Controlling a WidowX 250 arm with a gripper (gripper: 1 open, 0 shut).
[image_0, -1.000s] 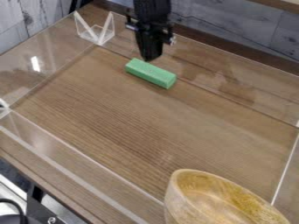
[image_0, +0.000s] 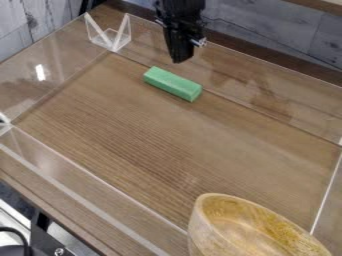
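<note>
My black gripper (image_0: 178, 45) hangs at the top centre of the camera view, over the back of the wooden table. Whether its fingers are open or shut is hard to tell. A green rectangular block (image_0: 173, 84) lies on the table a little below and in front of it, apart from the gripper.
A clear plastic V-shaped corner piece stands at the back left. A large yellow bowl or container (image_0: 254, 225) is at the front right. The wooden table (image_0: 160, 160) is otherwise clear in the middle and right. A grey wall runs along the back.
The gripper has moved up and back, away from the green block, since a second ago. The block appears to lie in the same place.
</note>
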